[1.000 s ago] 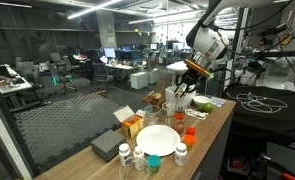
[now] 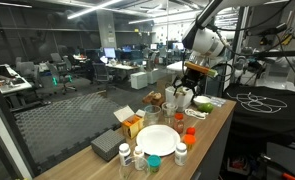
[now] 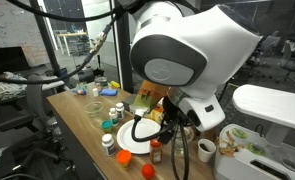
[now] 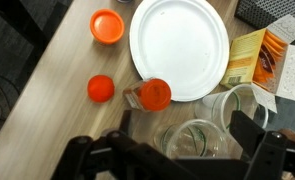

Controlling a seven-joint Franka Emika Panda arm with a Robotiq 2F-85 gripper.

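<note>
My gripper is open, its dark fingers spread wide at the bottom of the wrist view with nothing held between them. Below it on the wooden table, a clear glass jar [image 4: 197, 142] shows in the gap. Just beyond stands a small spice bottle with a red-orange cap [image 4: 155, 95]. To its left lies a round red object [image 4: 101, 88], and farther off is an orange cup [image 4: 107, 26]. A white plate [image 4: 177, 45] lies flat and looks empty. In exterior view 2 the arm's big white body hides part of the table.
A second glass jar [image 4: 235, 103] stands right of the first, near an orange box of packets [image 4: 249, 60]. Several small bottles and a teal-lidded jar [image 2: 154, 162] crowd around the plate. A dark grey box [image 2: 106, 147] sits at the left. Bare wood [image 2: 82, 166] shows at the near left end.
My gripper has shifted and turned slightly above the far part of the table. The objects on the table look unmoved.
</note>
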